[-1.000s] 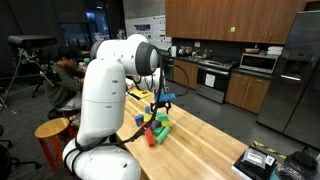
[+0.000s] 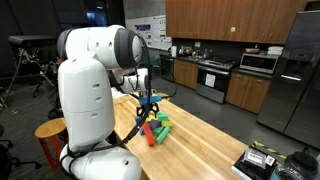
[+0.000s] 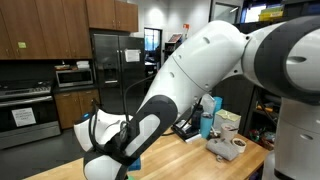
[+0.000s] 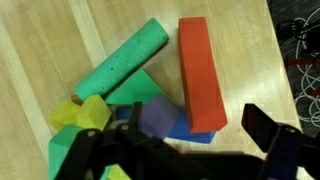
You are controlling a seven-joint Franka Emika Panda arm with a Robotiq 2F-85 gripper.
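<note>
My gripper stands open above a cluster of coloured blocks, its dark fingers spread wide at the lower left and right of the wrist view. A long red block (image 4: 201, 70) runs up from between them, with a purple block (image 4: 157, 117) and a partly covered blue block (image 4: 190, 131) beside it. Left of these lie a green cylinder (image 4: 122, 58), a green triangular piece (image 4: 138, 90) and a yellow block (image 4: 92, 112). In exterior view 1 the red block (image 2: 149, 134) shows just below the gripper (image 2: 149, 108). Nothing appears held.
Bare wooden table (image 2: 205, 148) stretches right of the blocks. Dark cables (image 4: 305, 60) lie along the table's edge in the wrist view. A black-and-white box (image 2: 254, 163) stands at the table's front right.
In exterior view 1 my gripper has come down and slightly left, closer to the blocks. The blocks appear to be where they were.
</note>
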